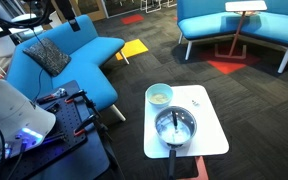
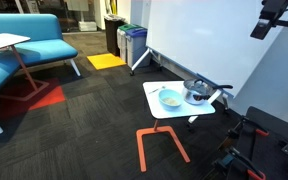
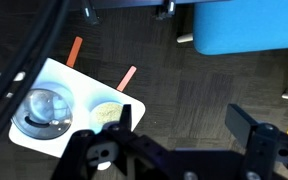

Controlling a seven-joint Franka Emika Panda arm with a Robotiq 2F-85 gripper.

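Note:
A silver pot (image 1: 188,132) with a long dark handle (image 1: 172,164) stands on a small white table (image 1: 212,139). A dark upright knob or handle shows at its middle, and its top looks like a glass lid. Next to the pot sits a light blue bowl (image 2: 171,97) with something pale inside. In the wrist view the bowl (image 3: 106,113) is partly covered by one finger, and the pot (image 3: 46,112) lies further left. My gripper hangs high, apart from both, its fingers wide apart and nothing between them.
A small pale object (image 1: 195,102) lies on the white tabletop beyond the pot. Blue couches (image 1: 79,52) stand around the room. Beside the table is open dark carpet (image 2: 79,125). A black base platform (image 1: 69,133) carries my arm.

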